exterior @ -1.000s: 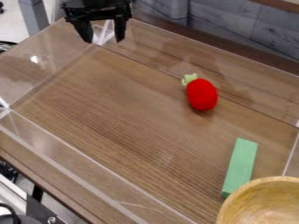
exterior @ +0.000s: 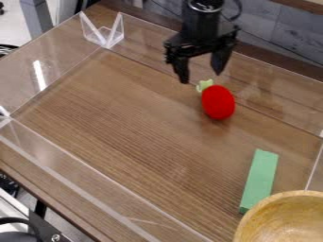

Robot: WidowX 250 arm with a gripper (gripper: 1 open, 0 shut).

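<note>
My black gripper [exterior: 198,60] hangs at the top centre of the camera view, its two fingers spread apart and pointing down, with nothing visible between them. It is above and just behind a red pepper-like object [exterior: 218,103] with a pale green stem, which lies on the wooden table [exterior: 113,142] right of centre. The gripper looks slightly blurred, and I cannot tell its exact height over the table.
A green bar [exterior: 259,181] lies at the lower right, beside a yellow bowl [exterior: 284,219] at the corner. A clear plastic item [exterior: 104,28] stands at the back left. The middle and left of the table are otherwise bare.
My gripper has moved rightward from the back left, by the clear plastic item, to above the red object. The objects on the table look unchanged.
</note>
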